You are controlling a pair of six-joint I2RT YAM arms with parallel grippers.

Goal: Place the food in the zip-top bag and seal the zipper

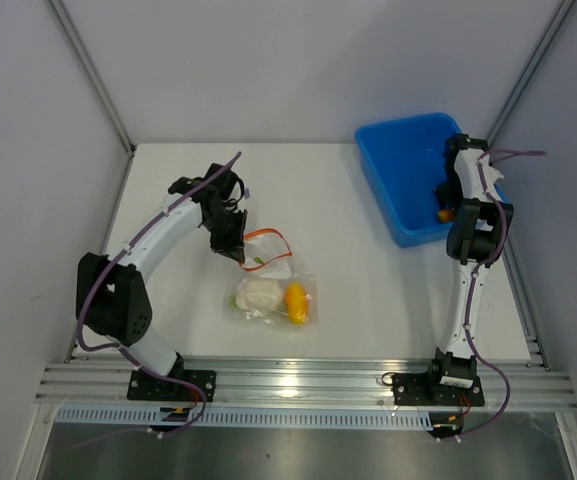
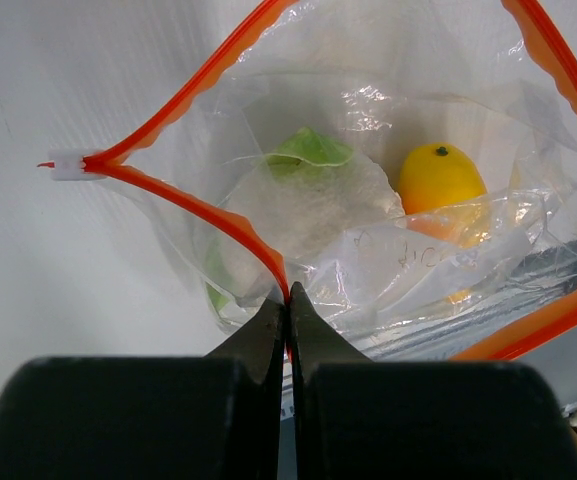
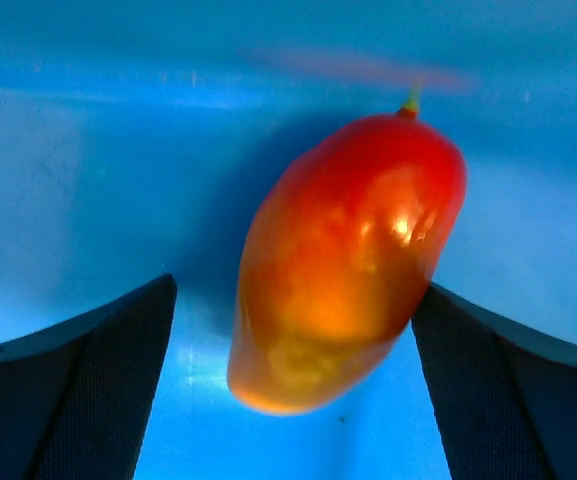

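Observation:
A clear bag [image 1: 268, 262] with an orange zip edge lies on the left half of the table, its mouth held apart. My left gripper is shut on the orange zip edge [image 2: 213, 213]; a white slider [image 2: 68, 165] sits at the zip's corner. Inside the bag are a whitish cauliflower-like vegetable [image 2: 308, 205] with green leaves and a yellow-orange fruit [image 2: 440, 180]. In the blue bin, my right gripper stands open around a red-orange mango-like fruit [image 3: 348, 250], which lies between its fingers; whether the right finger touches it I cannot tell.
The blue bin [image 1: 383, 190] stands at the back right, and its raised walls surround the right gripper. Bare white table [image 1: 368, 300] stretches between the bag and the right arm. A metal rail [image 1: 288, 375] runs along the front.

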